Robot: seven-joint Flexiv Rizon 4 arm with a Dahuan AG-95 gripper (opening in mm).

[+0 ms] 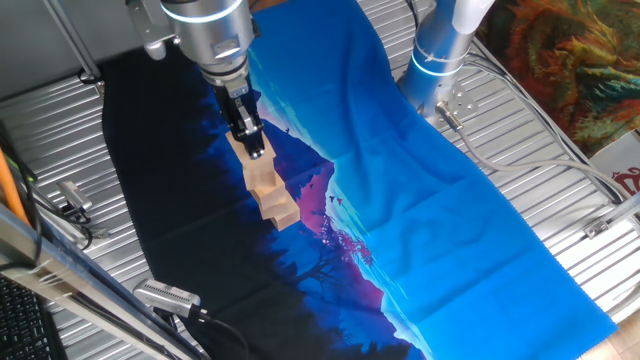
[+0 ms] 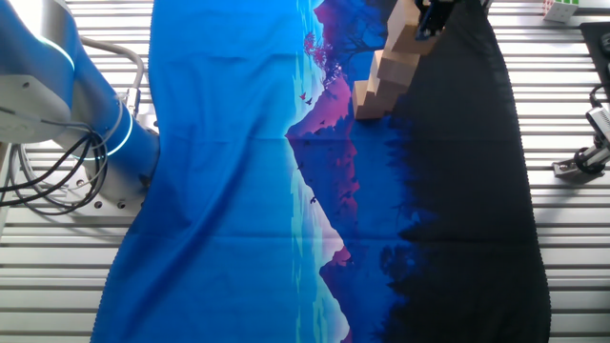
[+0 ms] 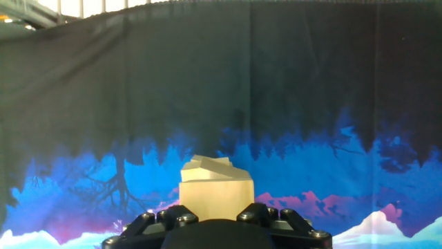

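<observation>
A stack of pale wooden blocks (image 1: 266,185) leans in steps on the printed cloth in exterior view 1. My gripper (image 1: 254,148) is above its upper end, shut on a wooden block (image 1: 238,148). In exterior view 2 the held block (image 2: 404,30) appears at the top of the stacked blocks (image 2: 384,80), near the top edge. From the wrist, the held block (image 3: 216,196) shows between the two fingertips, with offset blocks visible behind it. Whether it touches the block underneath, I cannot tell.
Dark, blue and purple cloth (image 1: 420,220) covers most of the slatted metal table and is clear around the stack. A robot base (image 1: 436,75) stands at the back right. A small camera-like device (image 1: 166,297) sits near the front left.
</observation>
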